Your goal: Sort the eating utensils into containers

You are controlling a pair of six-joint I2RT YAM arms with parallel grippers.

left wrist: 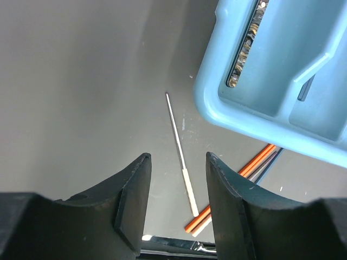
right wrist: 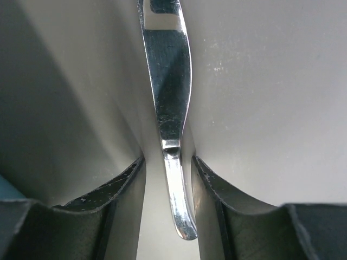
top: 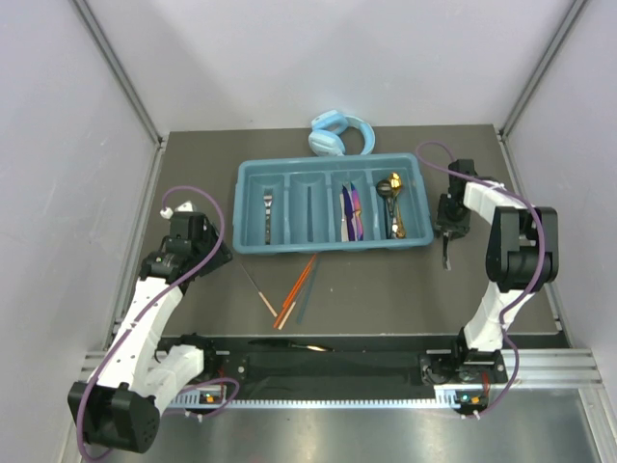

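A blue divided tray [top: 333,247] holds a fork, a dark chopstick, purple knives and black and gold spoons. A steel knife [right wrist: 170,86] lies on the table right of the tray, with my right gripper open around its narrow end, low over it. My left gripper is open at the table's left, above a thin metal chopstick [left wrist: 188,188] with a pale end. Orange chopsticks [top: 296,287] and other sticks lie in front of the tray.
Blue headphones [top: 326,142] lie behind the tray. A dark utensil with a gold part lies at the front edge. The table's front right is clear.
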